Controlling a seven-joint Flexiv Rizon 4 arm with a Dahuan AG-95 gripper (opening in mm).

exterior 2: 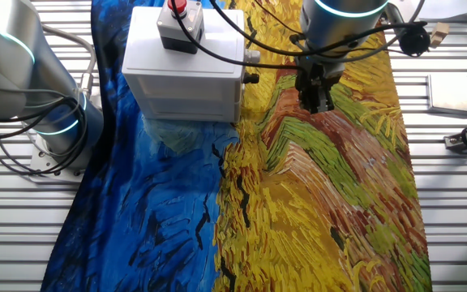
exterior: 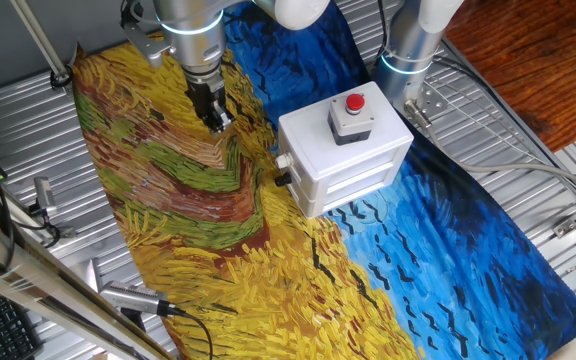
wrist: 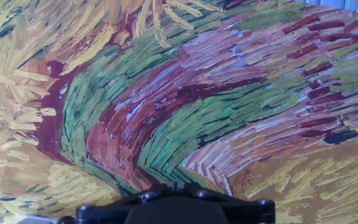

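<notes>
My gripper [exterior: 218, 127] hangs above the painted cloth [exterior: 183, 190], over the yellow and brown part near its far end. From the opposite side, exterior view 2 has the gripper [exterior 2: 318, 105] pointing down, to the right of the white box [exterior 2: 186, 89]. At the bottom of the wrist view the black fingers meet in the middle, shut, and nothing shows between them. Under them only bare printed cloth [wrist: 185, 112] is visible.
A red emergency button [exterior: 355, 103] tops the white box, close beside the arm. Dark cables [exterior 2: 258, 61] droop across exterior view 2. A camera on a stand [exterior: 136, 298] lies along the cloth's edge. The yellow area is otherwise clear.
</notes>
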